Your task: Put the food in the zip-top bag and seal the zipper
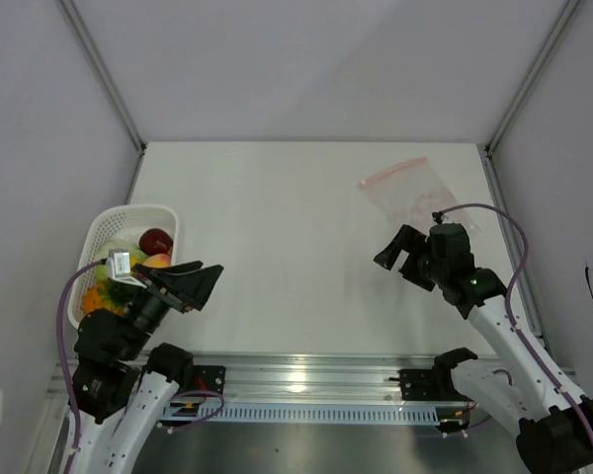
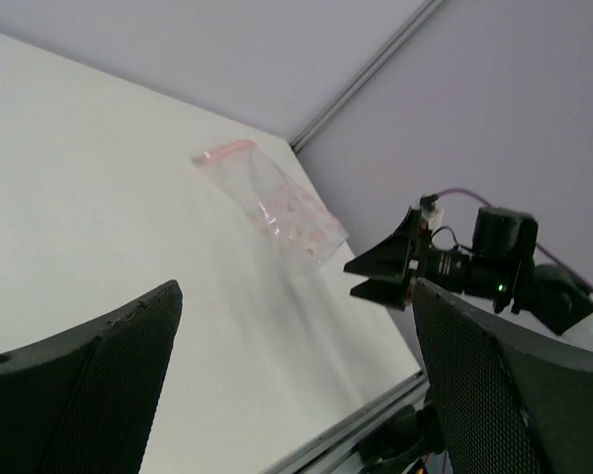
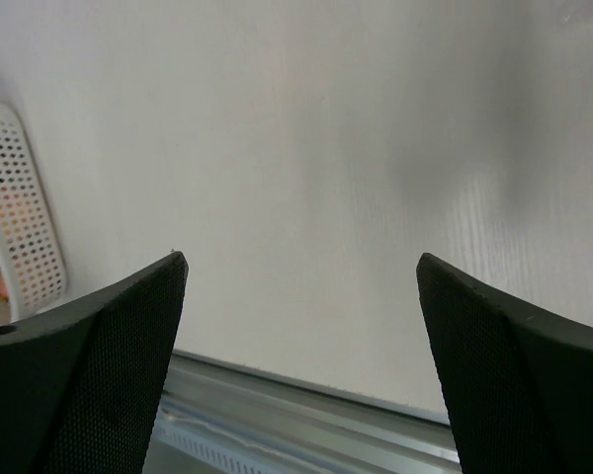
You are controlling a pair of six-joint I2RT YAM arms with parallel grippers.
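A clear zip top bag point(image 1: 410, 193) with a pinkish-red zipper strip lies flat at the table's back right; the left wrist view shows the same bag point(image 2: 277, 207). Various foods fill a white basket at the left, among them a dark red fruit point(image 1: 156, 242) and an orange-yellow one point(image 1: 158, 261). My left gripper point(image 1: 200, 286) is open and empty, above the table just right of the basket. Over the right part of the table, in front of the bag, my right gripper point(image 1: 394, 261) also stands open, nothing between its fingers. The left arm hides part of the basket's contents.
The white basket point(image 1: 91, 240) stands at the table's left edge, its perforated wall point(image 3: 25, 217) showing in the right wrist view. Bare white table point(image 1: 277, 217) spreads between basket and bag. A metal rail point(image 1: 306, 370) runs along the front; grey walls enclose the back and sides.
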